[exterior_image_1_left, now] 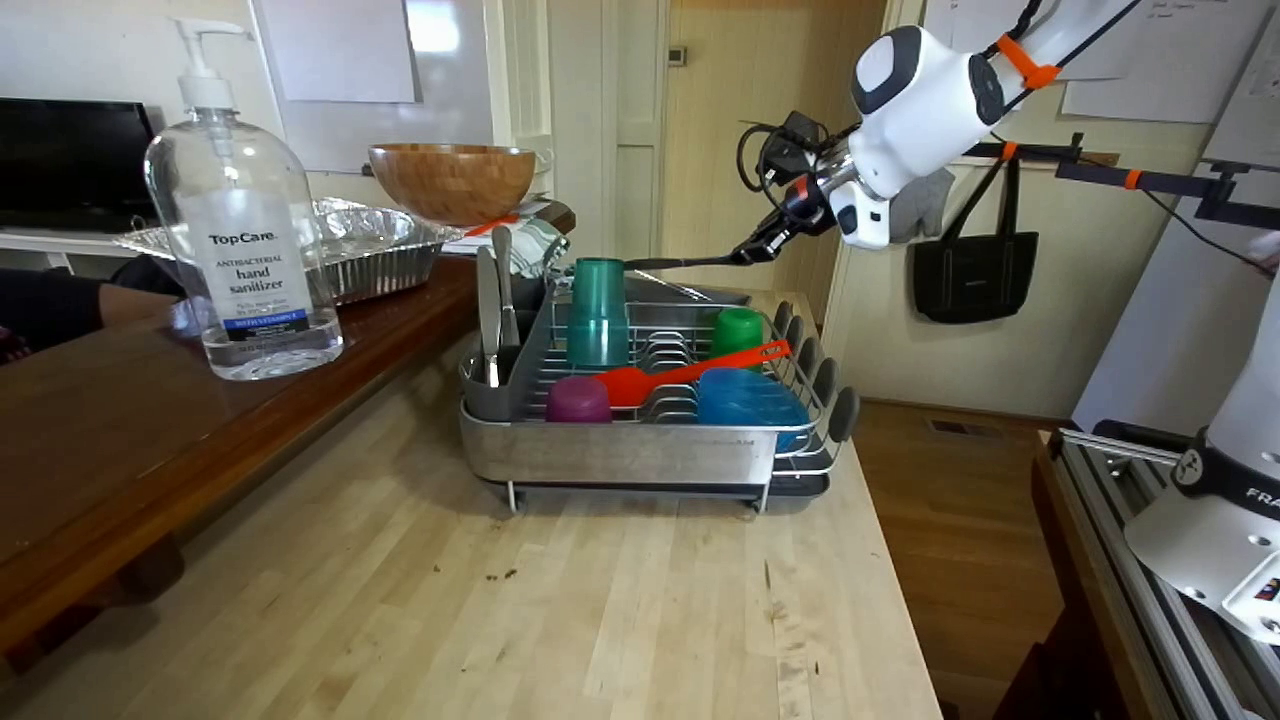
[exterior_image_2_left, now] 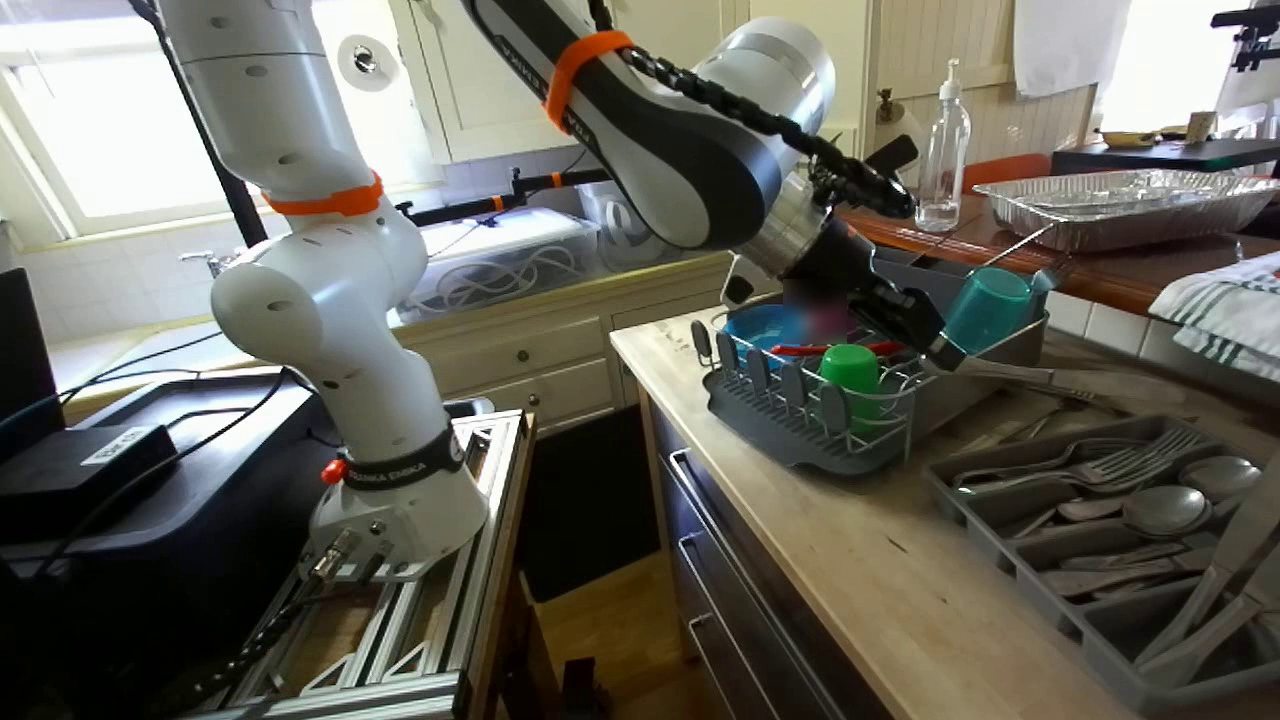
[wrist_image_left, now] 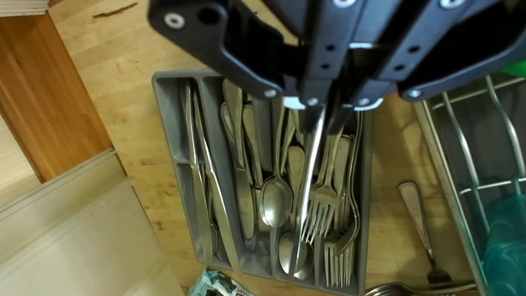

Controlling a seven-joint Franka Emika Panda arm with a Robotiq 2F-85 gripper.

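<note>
A knife [wrist_image_left: 306,197] is clamped by its handle in my shut gripper, its narrow edge turned toward the wrist view. Below it lies the grey cutlery tray [wrist_image_left: 367,197], with forks [wrist_image_left: 321,204], spoons [wrist_image_left: 276,200] and other knives [wrist_image_left: 218,212] in its compartments. From the second exterior view, the gripper [exterior_image_2_left: 948,350] is beside the dish rack, and the knife [exterior_image_2_left: 1086,384] reaches sideways toward the back of the counter. It looks nearly level in the first exterior view. Its gap above the cutlery is hard to judge.
The dish rack [exterior_image_1_left: 624,452] holds a teal cup [exterior_image_1_left: 597,314], a green cup [exterior_image_2_left: 851,372], a blue bowl [exterior_image_1_left: 750,398] and a red utensil [exterior_image_1_left: 654,382]. Loose forks [wrist_image_left: 416,212] lie between tray and rack. Bare counter [exterior_image_2_left: 828,528] runs in front of the tray.
</note>
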